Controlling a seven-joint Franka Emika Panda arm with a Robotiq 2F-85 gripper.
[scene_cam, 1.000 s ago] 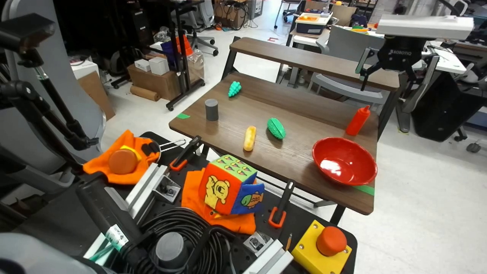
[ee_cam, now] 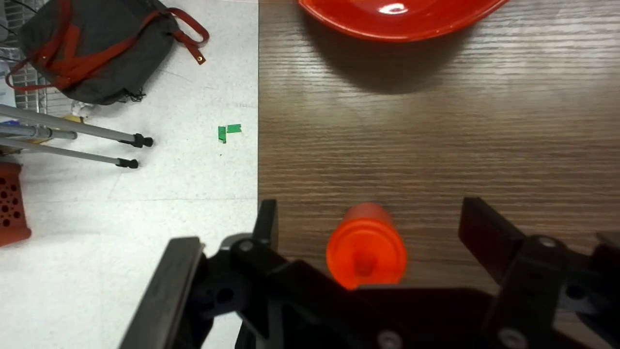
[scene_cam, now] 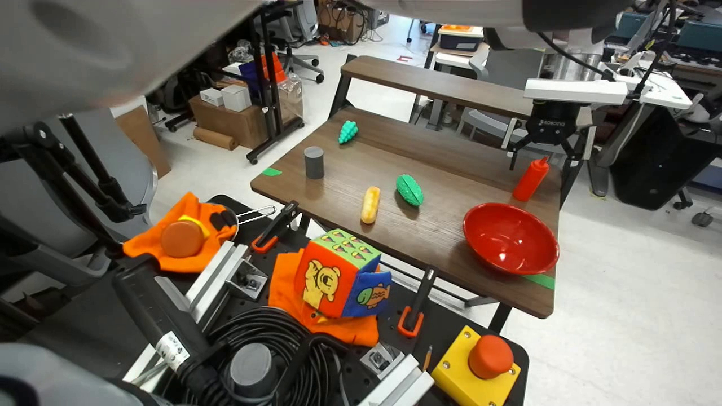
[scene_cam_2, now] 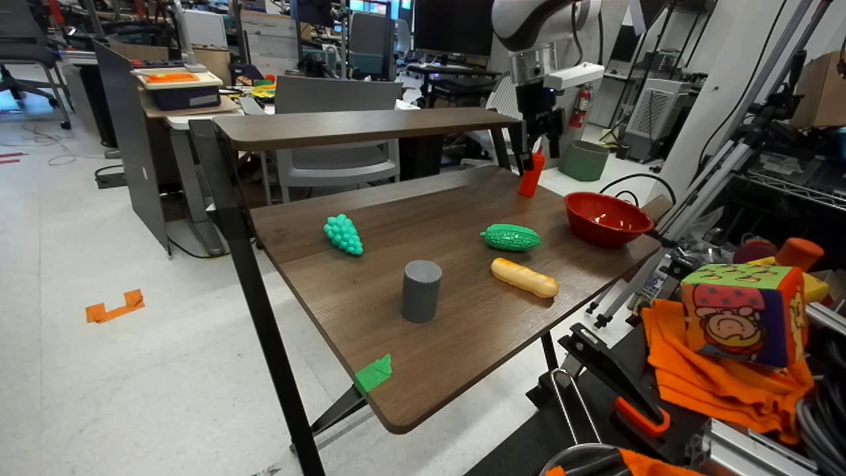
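Note:
My gripper is open above the far right part of the table, pointing down. A red squeeze bottle stands upright there; the wrist view shows the bottle's top from above, in the gap between the spread fingers. Neither finger visibly touches it. A glossy red bowl sits near the table's right front corner, empty as far as shows. Toward the middle lie a green ridged toy vegetable and a yellow bread-like stick. A grey cylinder and a teal grape-like bunch are farther left.
A raised wooden shelf runs along the table's back edge, close to the gripper. Bare tabletop lies between the green toy and the bottle. A soft picture cube rests on the black bench in front.
The gripper has come down and to the left in the exterior view, closer over the red bottle. A pale arm section now covers the top left. The table objects have stayed put.

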